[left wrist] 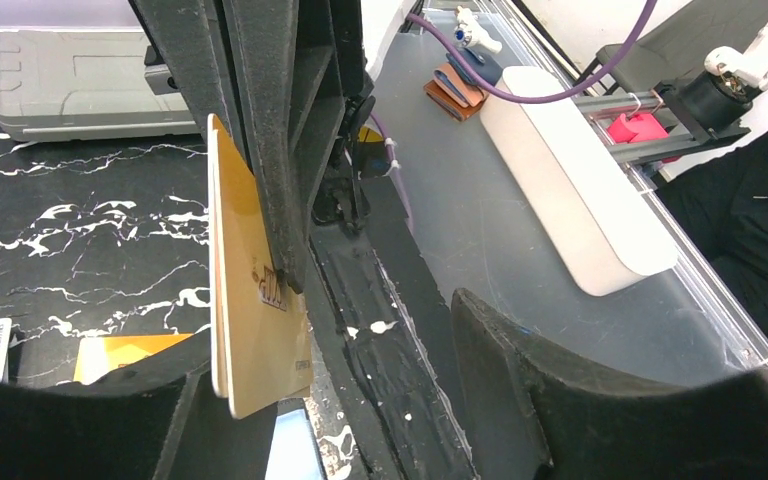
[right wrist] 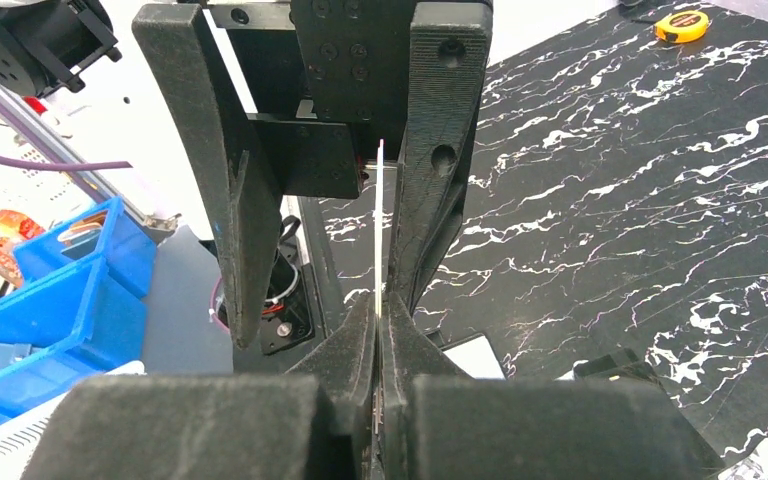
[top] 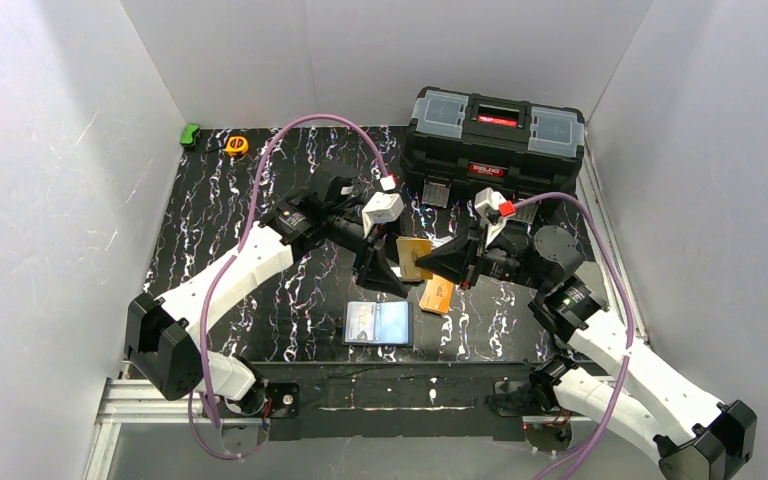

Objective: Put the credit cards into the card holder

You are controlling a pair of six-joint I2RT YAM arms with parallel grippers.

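Observation:
A gold card (top: 413, 252) is held up on edge above the table, with my right gripper (top: 425, 263) shut on one end of it. My left gripper (top: 396, 267) stands open around the card's other end. In the right wrist view the card (right wrist: 379, 220) appears as a thin line between the left fingers, closer to the one on the right. The left wrist view shows the card (left wrist: 245, 290) beside one finger, with a wide gap to the other. Below, the card holder (top: 378, 323) lies open on the table, showing clear pockets.
An orange, card-like item (top: 437, 296) lies right of the holder, partly under the right gripper. A black toolbox (top: 495, 145) fills the back right. An orange tape measure (top: 236, 146) and a green item (top: 190, 135) sit far left. The left of the marble table is otherwise free.

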